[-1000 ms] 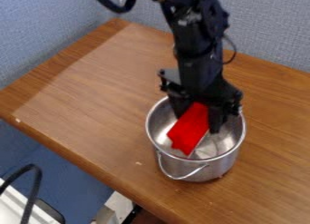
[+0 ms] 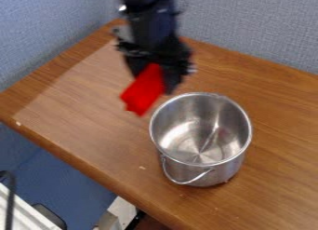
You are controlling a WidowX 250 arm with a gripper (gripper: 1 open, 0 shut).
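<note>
My gripper (image 2: 145, 64), dark and blurred by motion, is high over the table at the upper middle, shut on a red block (image 2: 144, 90). The block hangs tilted, left of and above the steel pot (image 2: 200, 150), which stands upright on the right half of the wooden table. The inside of the pot looks empty. The fingertips are too blurred to make out in detail.
The table is clear to the left and right of the pot. Grey padded walls (image 2: 248, 29) stand behind and to the left. Below the table's front-left edge are a blue surface, a white bin and a dark cable.
My gripper has lifted the red block up out of the pot and moved it left, clear of the rim. The pot stays in place.
</note>
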